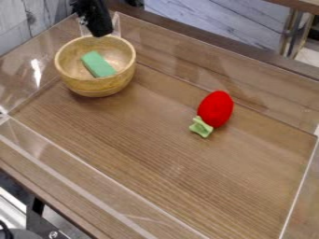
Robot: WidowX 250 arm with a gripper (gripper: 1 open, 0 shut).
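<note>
A yellow round bowl stands at the upper left of the table, with a green block lying inside it. My black gripper is above the far side of the bowl at the top edge, partly cut off by the frame. I cannot tell whether it is open or shut. A red oval object lies on the right half of the table, with a small light-green piece touching its lower left.
The wooden table is mostly clear in the middle and front. A wooden ledge or bench is at the top right corner.
</note>
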